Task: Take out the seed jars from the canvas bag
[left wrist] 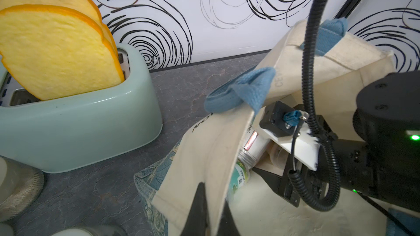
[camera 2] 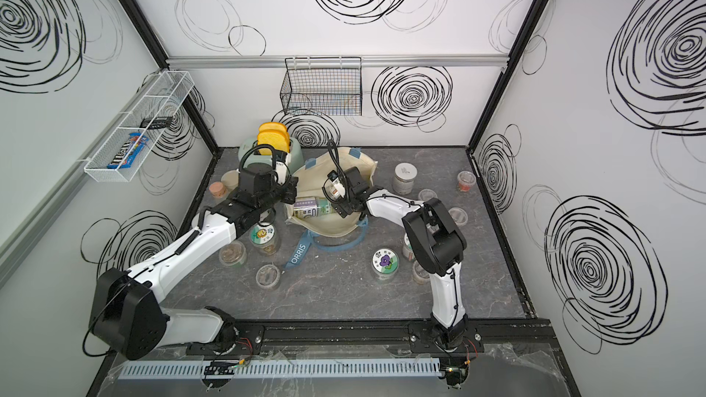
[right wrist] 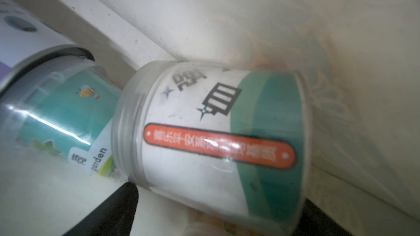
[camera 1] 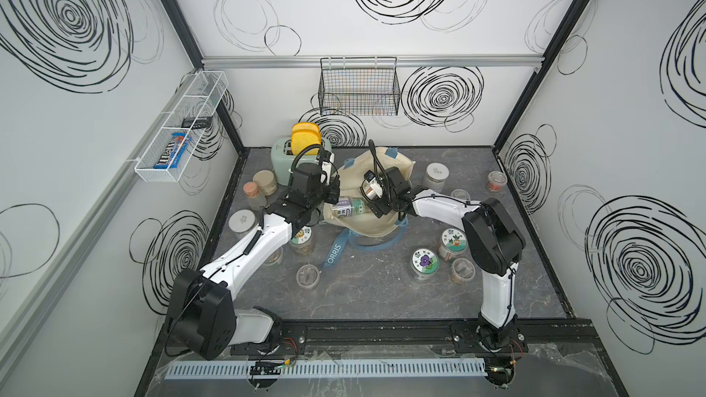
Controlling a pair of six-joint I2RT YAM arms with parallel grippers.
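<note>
The canvas bag lies open at the middle back. My left gripper is shut on the bag's cream edge, seen in the left wrist view. My right gripper is inside the bag; in the right wrist view its open fingers flank a white-and-teal seed jar lying on its side. A second teal-labelled jar lies end to end beside it, with a white-labelled container at the upper left. Part of another lid shows at the bottom.
A mint toaster with bread stands left of the bag. Several jars stand around the table, including a purple-flower-lidded jar in front and a white-lidded jar at right. The front middle is fairly clear. A wire basket hangs behind.
</note>
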